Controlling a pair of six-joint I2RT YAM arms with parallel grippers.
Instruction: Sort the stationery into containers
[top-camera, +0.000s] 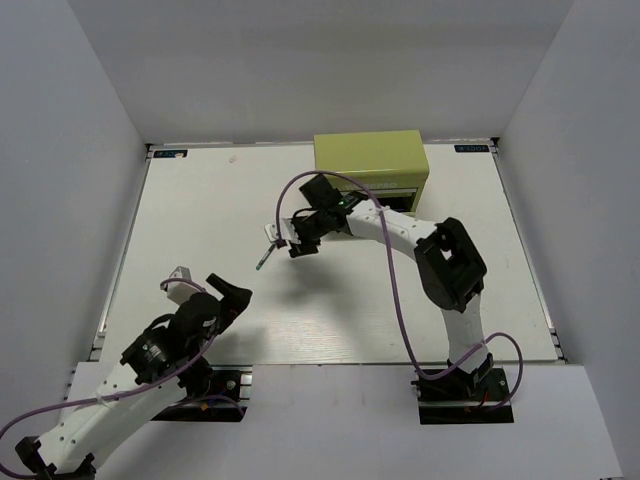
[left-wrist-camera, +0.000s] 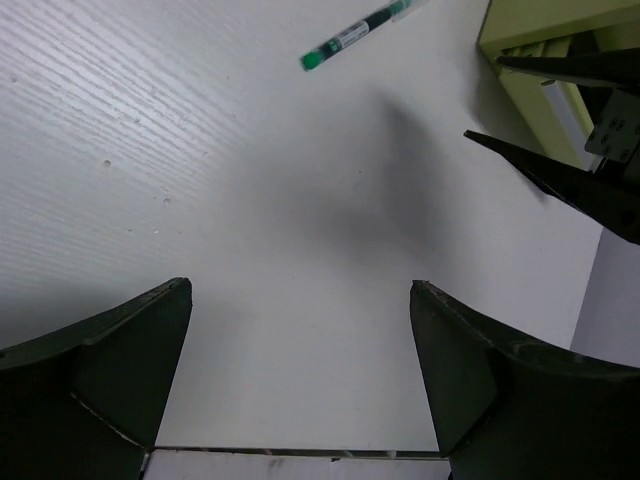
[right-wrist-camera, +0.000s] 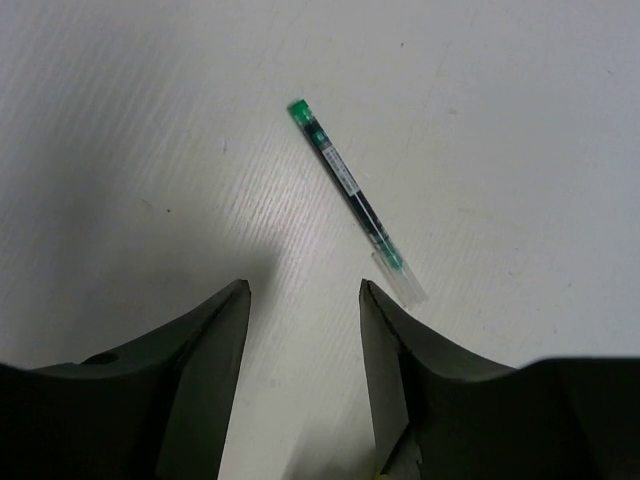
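A green-capped pen (top-camera: 265, 258) with a clear end lies flat on the white table (top-camera: 200, 200), left of the box. The right wrist view shows the whole pen (right-wrist-camera: 345, 175) beyond my fingertips, with nothing between them. My right gripper is open above the table, its fingers apart. The olive-green box (top-camera: 370, 152) has an open dark slot in its front, partly hidden by the right arm. My left gripper stands wide open and empty over the front left of the table; the pen (left-wrist-camera: 350, 38) shows near the top edge of that view.
In the left wrist view, the right gripper's dark fingers (left-wrist-camera: 545, 175) reach in at the right, close to the box corner (left-wrist-camera: 510, 40). Purple cables (top-camera: 397, 300) loop along both arms. The table's left back and right side are bare.
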